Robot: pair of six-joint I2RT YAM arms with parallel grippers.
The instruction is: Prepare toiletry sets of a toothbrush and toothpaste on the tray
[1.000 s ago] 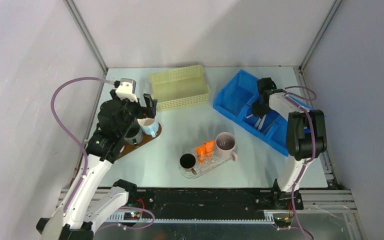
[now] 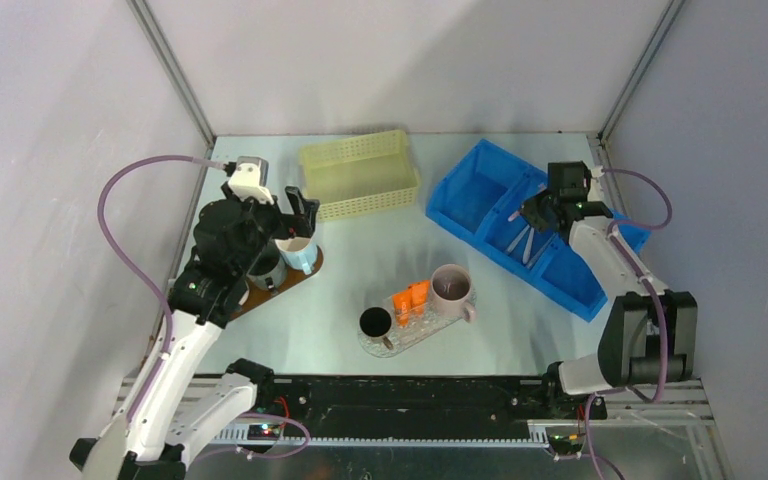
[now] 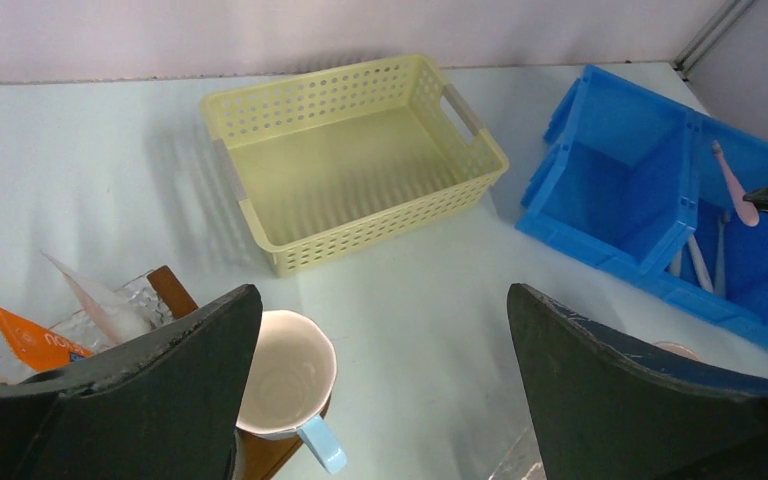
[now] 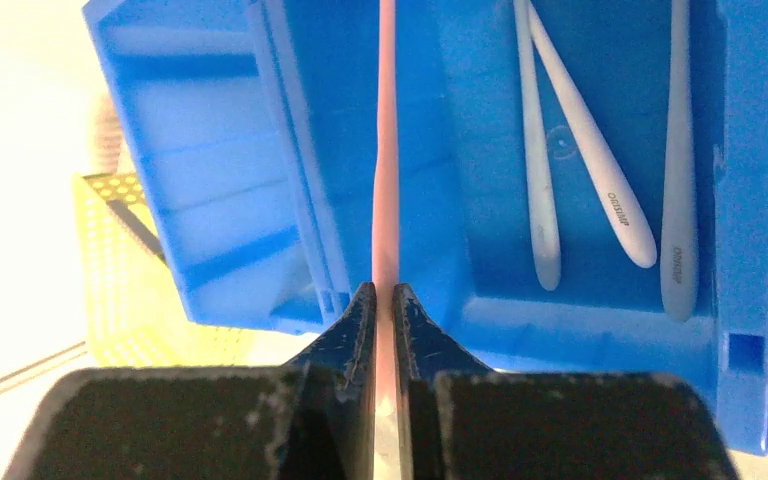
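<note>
In the right wrist view a pink toothbrush (image 4: 387,180) is pinched by its handle between the fingertips of my right gripper, held above the blue bin. Several pale toothbrushes, among them a white toothbrush (image 4: 600,170), lie on the floor of the bin's middle compartment. My left gripper hangs open and empty over the left side, near the cups. In the top view, orange packets (image 2: 411,300) that look like toothpaste sit on a clear tray (image 2: 418,332) at the front, between two cups. Part of my right gripper hides the bin there.
A yellow basket (image 2: 365,172) stands empty at the back. The blue bin (image 2: 468,238) fills the right side. A dark cup (image 2: 374,322) and a pinkish mug (image 2: 451,290) stand on the clear tray. A light blue cup (image 3: 285,365) rests on a brown tray (image 2: 290,287). The table's middle is clear.
My right gripper has risen out of the bin with the pink toothbrush and shifted slightly right.
</note>
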